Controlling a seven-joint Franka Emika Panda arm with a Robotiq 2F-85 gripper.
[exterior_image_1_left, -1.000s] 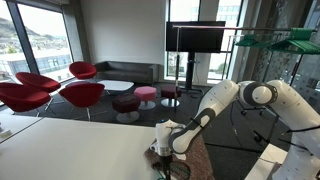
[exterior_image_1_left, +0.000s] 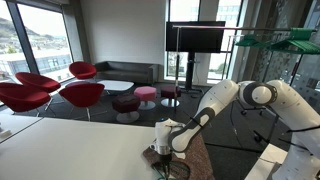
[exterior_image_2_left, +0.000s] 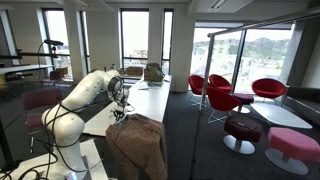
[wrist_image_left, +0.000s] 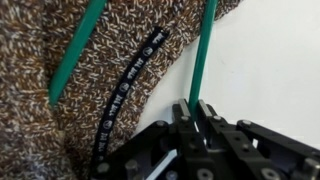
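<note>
A brown speckled knit garment (exterior_image_2_left: 140, 148) is spread on the white table and hangs over its edge in exterior view 2. In the wrist view the knit (wrist_image_left: 75, 40) bears a black label strip (wrist_image_left: 125, 90) with white lettering. A thin green bar (wrist_image_left: 203, 60), which looks like part of a hanger, comes down to my gripper, and its end lies between the shut fingers. Another green length (wrist_image_left: 77, 50) crosses the knit at the left. In exterior view 1 my gripper (exterior_image_1_left: 163, 154) is low over the garment (exterior_image_1_left: 197, 158), too small there for detail.
Green hangers (exterior_image_1_left: 285, 40) hang on a rail (exterior_image_1_left: 235, 28) at upper right in exterior view 1. Bare white table (exterior_image_1_left: 80, 150) stretches left of the gripper. Red chairs (exterior_image_1_left: 82, 94) and stools stand beyond it, away from the arm.
The arm has barely shifted over the garment. Nothing else has visibly moved.
</note>
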